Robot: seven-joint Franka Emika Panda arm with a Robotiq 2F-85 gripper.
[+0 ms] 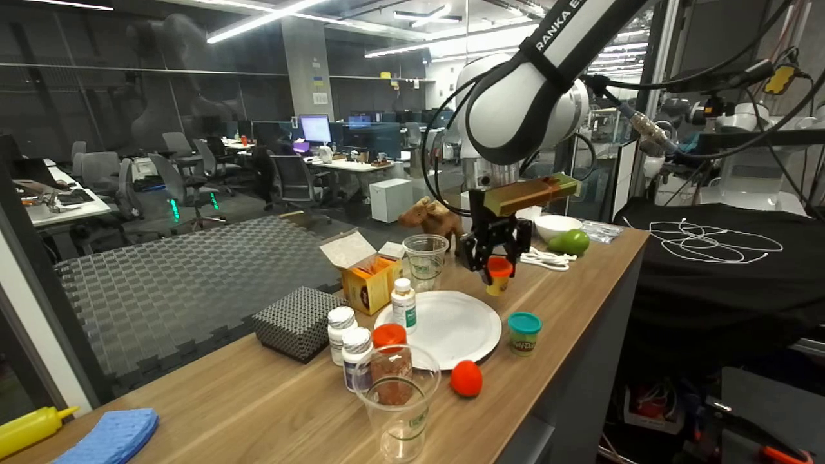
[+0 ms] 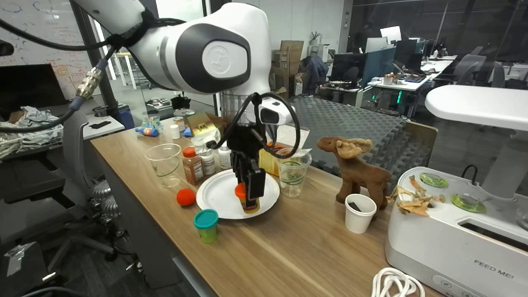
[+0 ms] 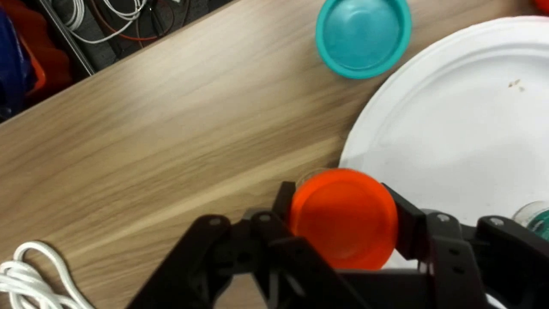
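Observation:
My gripper is shut on a small tub with an orange lid (image 3: 345, 216), one finger on either side of the lid. In exterior view 1 the orange-lidded tub (image 1: 499, 276) shows a yellow body and hangs upright above the tabletop, beyond the far rim of the white plate (image 1: 464, 328). From overhead, the lid overlaps the near edge of the plate (image 3: 463, 123). A second tub with a teal lid (image 3: 363, 33) stands on the wood beside the plate, apart from my gripper; its body is green in exterior view 2.
A red ball (image 1: 466, 379), bottles and a clear cup (image 1: 398, 410) crowd the plate's surroundings. Another clear cup (image 2: 293, 173), a toy moose (image 2: 359, 170) and a white paper cup (image 2: 359, 213) stand farther along. Bare wood (image 3: 154, 144) lies between the cable (image 3: 41, 278) and teal-lidded tub.

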